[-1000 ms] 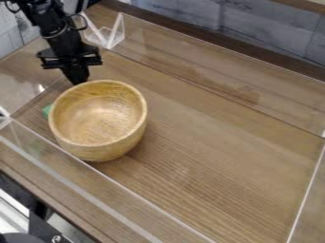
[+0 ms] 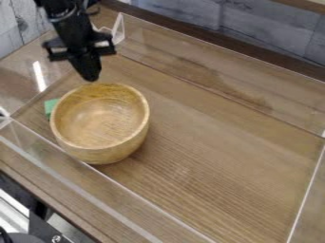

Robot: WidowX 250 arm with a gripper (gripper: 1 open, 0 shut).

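Note:
My black gripper (image 2: 79,45) reaches in from the top left, blurred, above the table just behind a large tan wooden bowl (image 2: 98,123). Its fingers look apart from the bowl; whether they are open or shut is unclear, and I see nothing held. A small green object (image 2: 49,109) lies at the bowl's left side, partly hidden by it.
The wooden table (image 2: 229,133) is bare across the middle and right. Pale edge strips run along its left side and the right side.
The gripper has moved up, away from the bowl, and is more blurred now. The bowl has moved slightly to the right and toward the front.

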